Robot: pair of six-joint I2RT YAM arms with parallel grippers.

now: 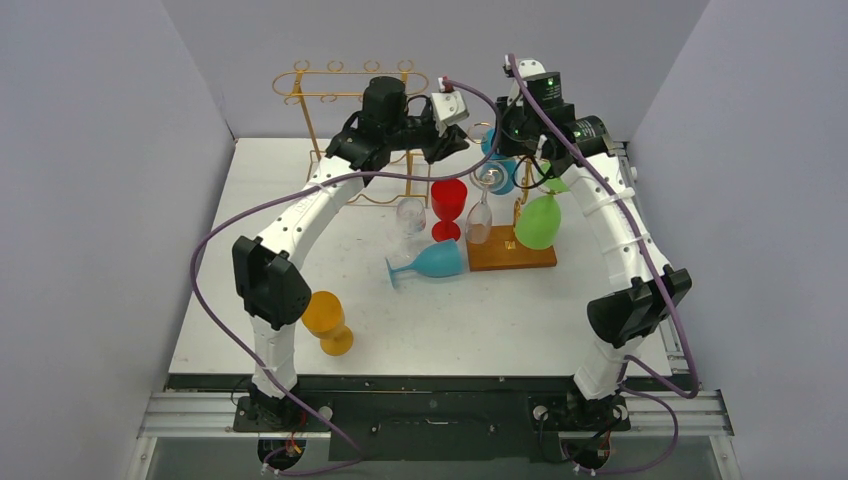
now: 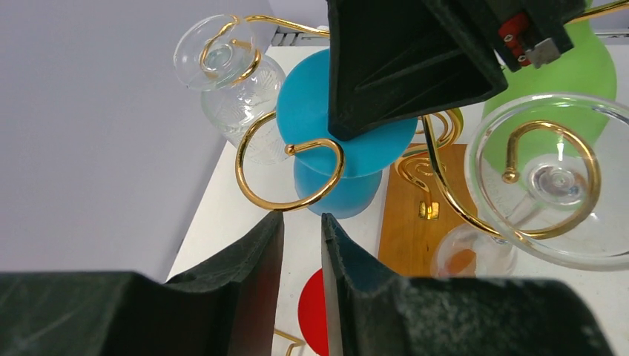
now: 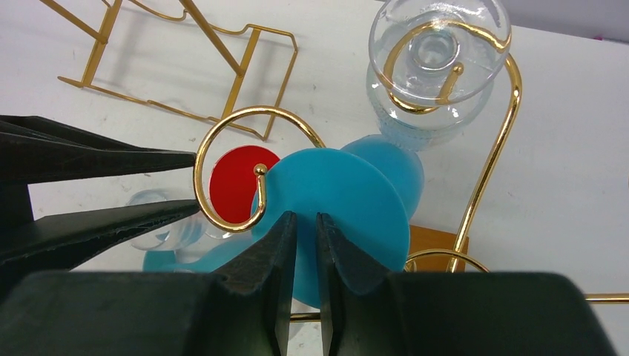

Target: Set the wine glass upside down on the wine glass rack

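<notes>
A blue wine glass hangs upside down at the rack, its round blue foot (image 3: 348,215) turned up and its bowl (image 2: 337,193) below. My right gripper has its fingers shut with a narrow gap; the foot's edge appears between them. In the left wrist view that gripper's dark finger (image 2: 400,74) lies over the foot. Beside the foot is a gold curled hook (image 2: 297,204) of the rack. My left gripper is just by this curl, its fingertips somewhat apart; I see nothing clearly between them, though the curl passes close to one tip.
Upside-down clear glasses (image 2: 552,182) and one green glass (image 1: 538,222) hang around the rack, above its wooden base (image 1: 512,255). A red glass (image 1: 449,200), a fallen blue glass (image 1: 438,259) and an orange glass (image 1: 325,315) are on the table. An empty gold rack (image 1: 300,90) stands back left.
</notes>
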